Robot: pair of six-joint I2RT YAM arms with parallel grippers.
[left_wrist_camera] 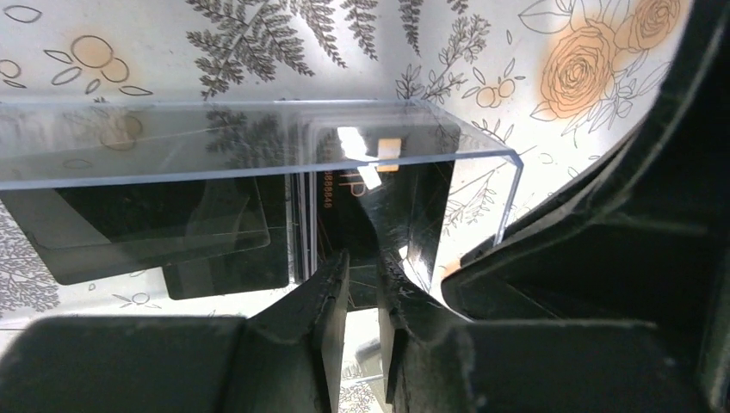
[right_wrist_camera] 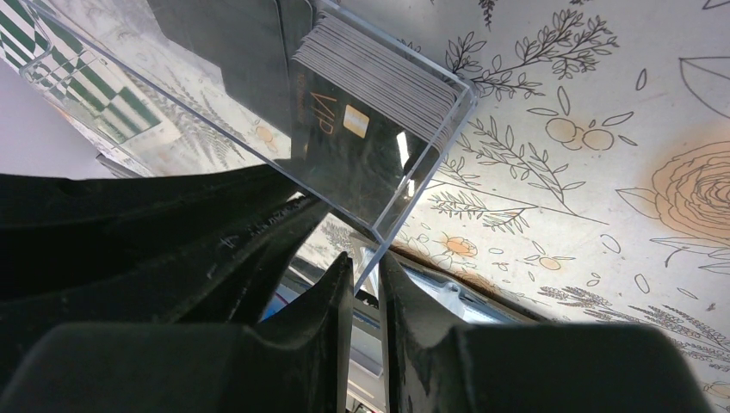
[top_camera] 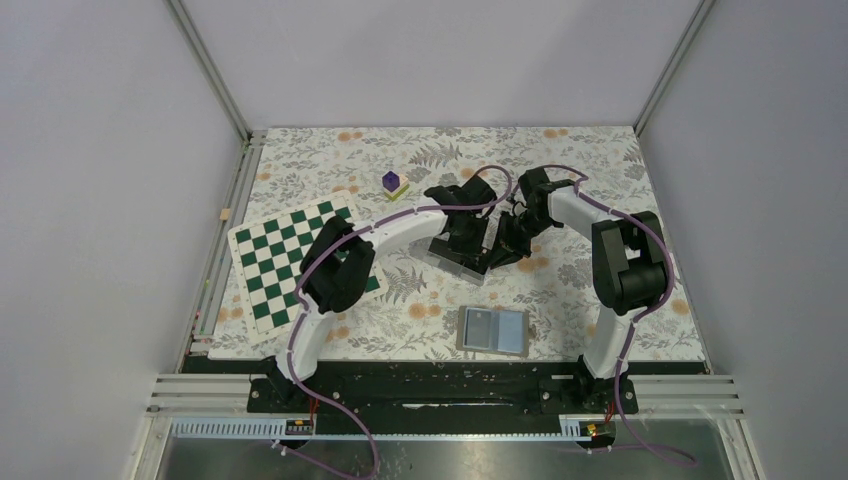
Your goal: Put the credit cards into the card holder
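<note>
The clear card holder (top_camera: 461,268) lies mid-table, with black cards in its compartments. In the right wrist view, a packed row of black VIP cards (right_wrist_camera: 331,142) fills the near-right compartment. Two black cards (left_wrist_camera: 155,224) lie overlapping in the other compartment in the left wrist view. My left gripper is over the VIP compartment, its fingers slightly apart, with nothing seen between them. My right gripper is shut on the corner wall of the holder. From above, the arms hide part of the holder.
A green and white checkered board (top_camera: 275,262) lies to the left. Behind the holder stands a small purple and yellow block (top_camera: 393,184). A grey two-part tray (top_camera: 527,347) rests near the front edge. The table's right side is mostly clear.
</note>
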